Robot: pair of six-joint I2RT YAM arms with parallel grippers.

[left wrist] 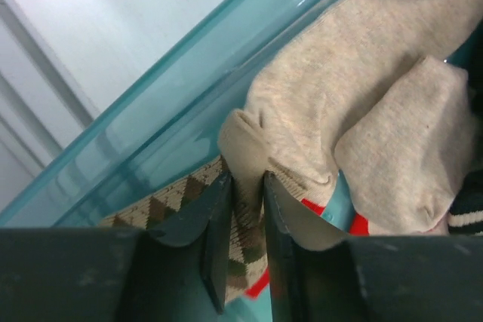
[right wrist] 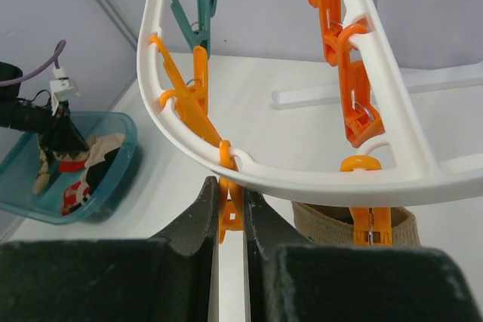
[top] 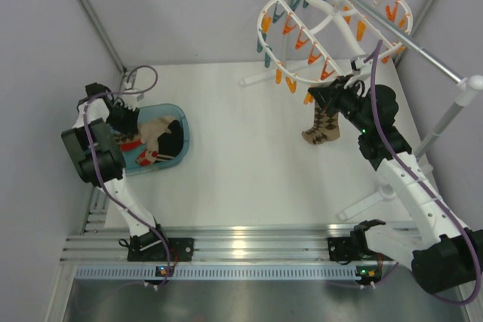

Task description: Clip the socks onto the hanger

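In the top view my left gripper (top: 130,127) is lowered into the blue bin (top: 187,130). Its fingers (left wrist: 285,250) flank an upright fold of a brown argyle sock (left wrist: 245,152) in the left wrist view; whether they pinch it, I cannot tell. The white round hanger (top: 260,28) carries orange and teal clips along its ring. My right gripper is shut on an orange clip (right wrist: 226,156) at the near rim. Beside that clip, another brown argyle sock (top: 323,127) hangs, its cuff at a neighbouring orange clip (right wrist: 371,220).
Beige (left wrist: 411,145), black (top: 172,141) and red-patterned (top: 147,157) socks lie in the bin. A metal bar (top: 400,35) holds the hanger on the right. The white table (top: 234,141) between bin and hanger is clear.
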